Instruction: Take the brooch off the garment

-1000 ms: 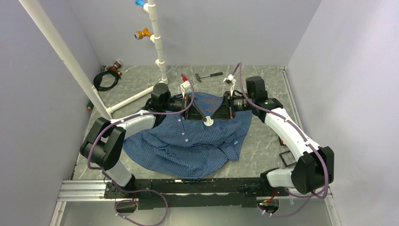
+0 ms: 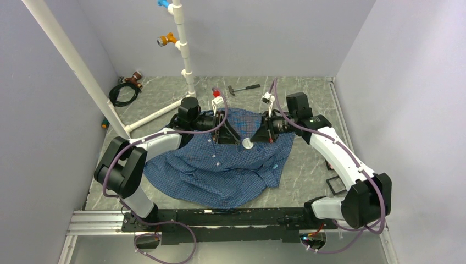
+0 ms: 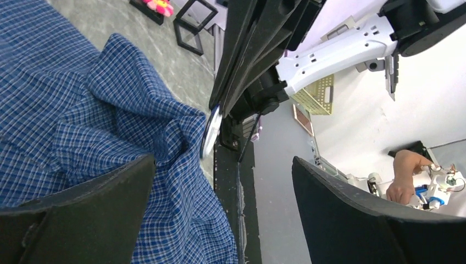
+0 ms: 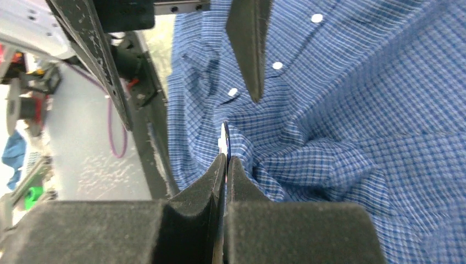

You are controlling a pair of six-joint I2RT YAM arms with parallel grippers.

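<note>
The round white brooch (image 2: 248, 143) is pinched at its edge in my right gripper, whose fingers are shut on it. In the left wrist view the brooch (image 3: 213, 129) shows nearly edge-on, its lower part close to a fold of the garment; I cannot tell whether they touch. My left gripper stands wide open, nothing between its fingers, just left of the brooch in the top view. Below both grippers lies the blue checked garment (image 2: 203, 176), spread out and wrinkled, with small white buttons down its front.
A hammer (image 2: 244, 88) lies behind the garment. White pipes (image 2: 156, 114) stand on the left, by a coiled black hose (image 2: 124, 94). Black square frames (image 2: 336, 185) sit near the right arm. Bare tabletop (image 2: 308, 159) shows right of the garment.
The left gripper, earlier shut on the brooch, has opened. The brooch has shifted a little to the right.
</note>
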